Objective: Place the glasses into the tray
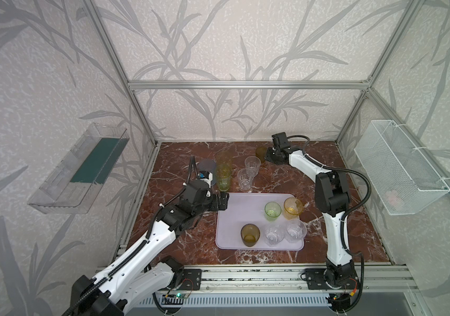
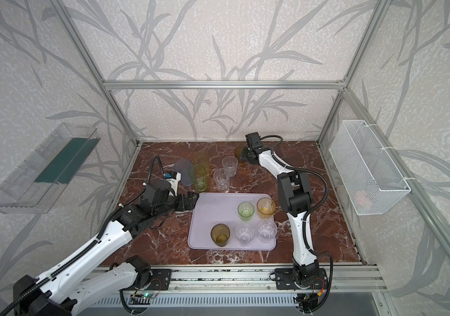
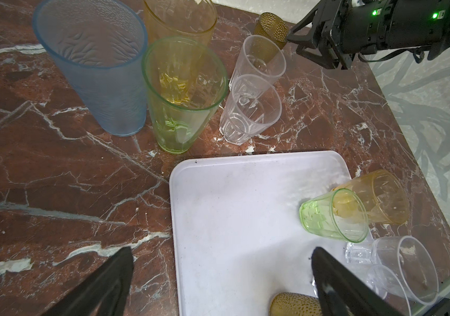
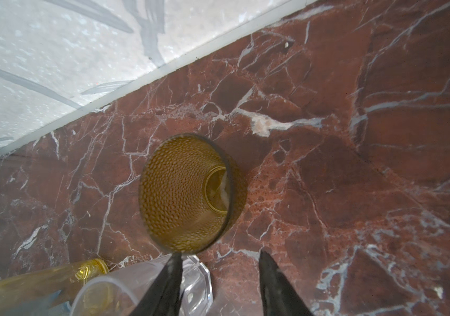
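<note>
A brown textured glass (image 4: pixel 183 194) stands upright near the back wall. My right gripper is open close beside it, with no glass between the fingers. The lilac tray (image 3: pixel 219 210) holds a small green glass (image 1: pixel 273 211), an amber glass (image 1: pixel 292 208), a brown glass (image 1: pixel 250 235) and two clear glasses (image 1: pixel 274 235). Behind the tray stand two more clear glasses (image 3: pixel 251 108), a tall green-yellow glass (image 3: pixel 183 123), a tall yellow one (image 3: pixel 180 15) and a blue one (image 3: pixel 96 79). Above the tray's left edge, my left gripper is open and empty.
The back wall's bottom rail (image 4: pixel 177 63) runs just past the brown glass. Bare marble table (image 4: pixel 351 210) lies to the right of that glass. The tray's left and back-middle areas are free. A white wire basket (image 1: pixel 401 168) hangs on the right wall.
</note>
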